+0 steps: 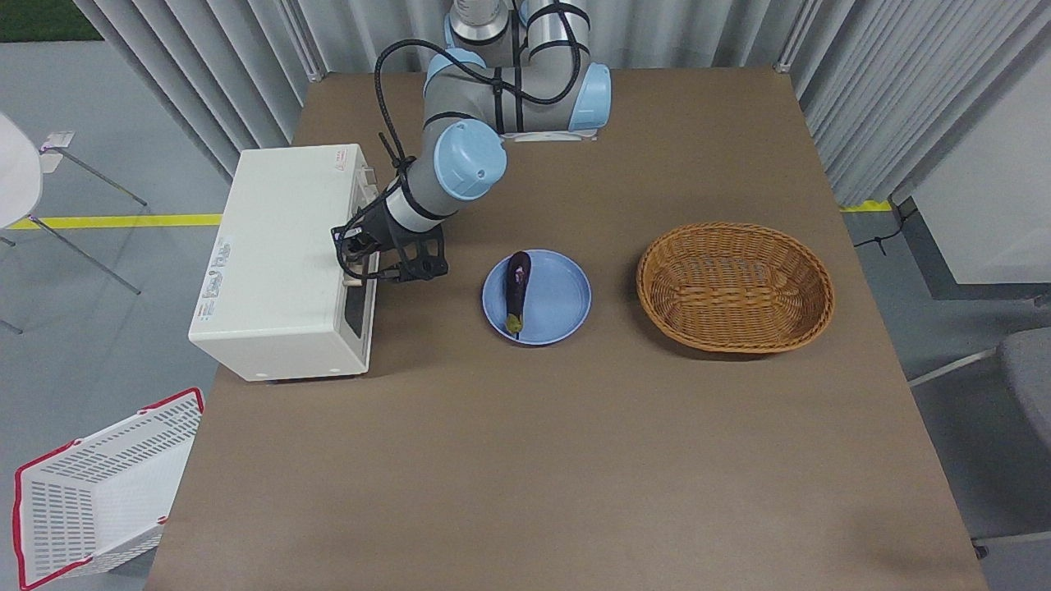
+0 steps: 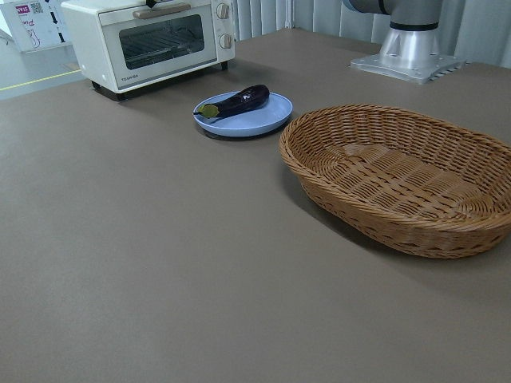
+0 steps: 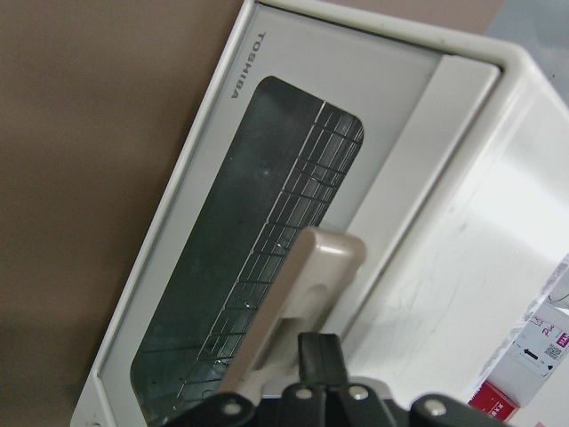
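Observation:
A white Toshiba toaster oven (image 1: 271,256) stands at the left of the table, its glass door (image 3: 222,231) closed. Its beige handle (image 3: 302,285) fills the lower middle of the wrist view. My black gripper is at that handle, seen from above; whether its fingers are open or shut cannot be told, as they are largely hidden. A dark eggplant (image 1: 517,281) lies on a blue plate (image 1: 557,295) to the right of the oven.
A wicker basket (image 1: 735,286) sits empty on the right of the table (image 1: 571,463). The front half of the table is clear. A white crate with red edging stands on the floor at lower left.

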